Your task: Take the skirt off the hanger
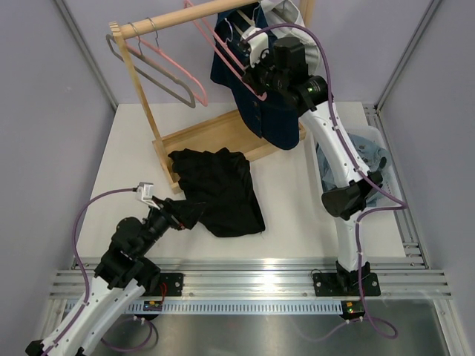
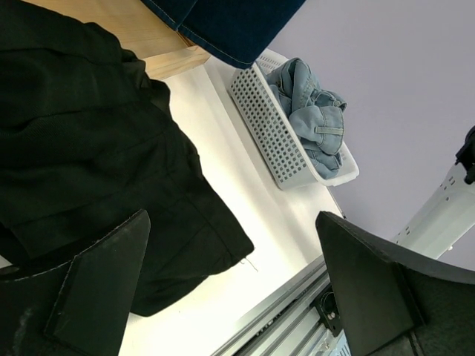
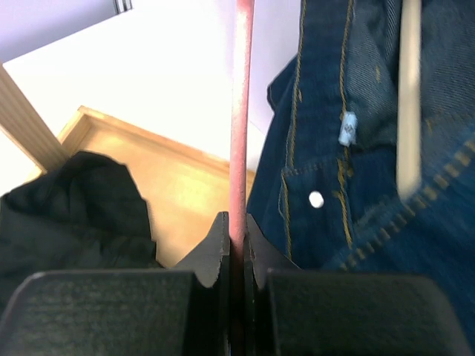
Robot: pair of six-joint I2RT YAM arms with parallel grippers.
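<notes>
The black skirt [image 1: 221, 194] lies spread on the white table, off any hanger, its top end against the rack's wooden base. Up by the rack's rail, my right gripper [image 1: 256, 78] is shut on a pink hanger [image 3: 239, 133], which is bare; its bar runs between the fingertips in the right wrist view. The hanger's hook is near the rail in the top view, and I cannot tell whether it touches. My left gripper stands open above the front part of the skirt, with nothing between its fingers.
On the wooden rack [image 1: 141, 96] hang a grey hanger [image 1: 167, 89], another pink hanger [image 1: 182, 69], a denim jacket [image 1: 278, 122] and a light garment [image 1: 286, 16]. A white basket [image 2: 274, 126] of blue denim stands at the right. The table's front is partly covered by the black skirt.
</notes>
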